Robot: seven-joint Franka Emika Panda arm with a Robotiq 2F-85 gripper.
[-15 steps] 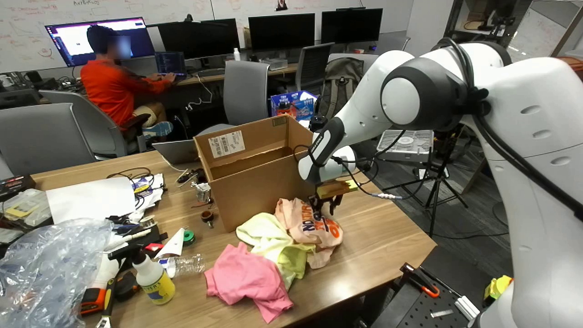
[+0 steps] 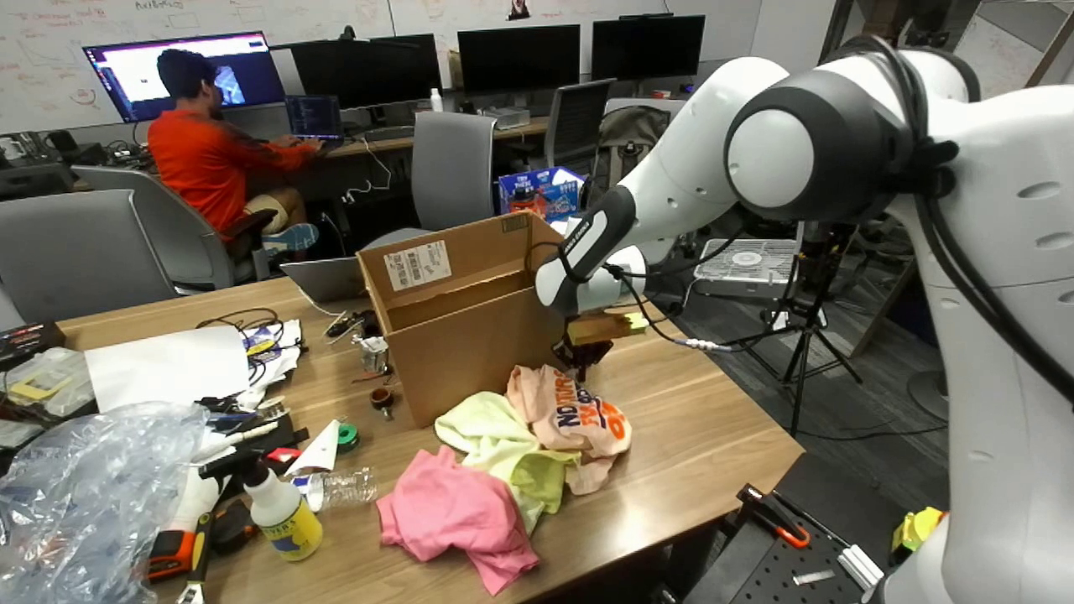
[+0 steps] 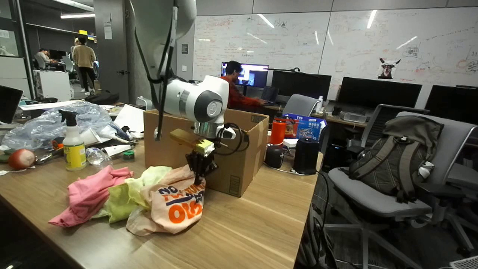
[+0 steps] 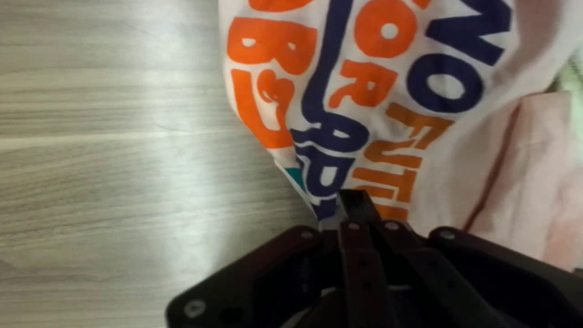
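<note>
A peach cloth with navy and orange lettering lies crumpled on the table, in front of the cardboard box. My gripper points down at its box-side edge, fingertips against the fabric. In the wrist view the black fingers are closed together, and the printed cloth narrows toward them. Whether a fold is pinched between them is hidden. Partly under the peach cloth is a yellow-green cloth; a pink cloth lies beside that, closer to the table's front edge.
The open-topped box stands right behind my gripper. Left of the cloths are a spray bottle, a clear plastic bottle, green tape and a heap of plastic wrap. Bare table spreads to the right.
My gripper has moved slightly left and higher in exterior view 1, and its fingers have gone from open to shut at the peach cloth. The cloths look unmoved.
</note>
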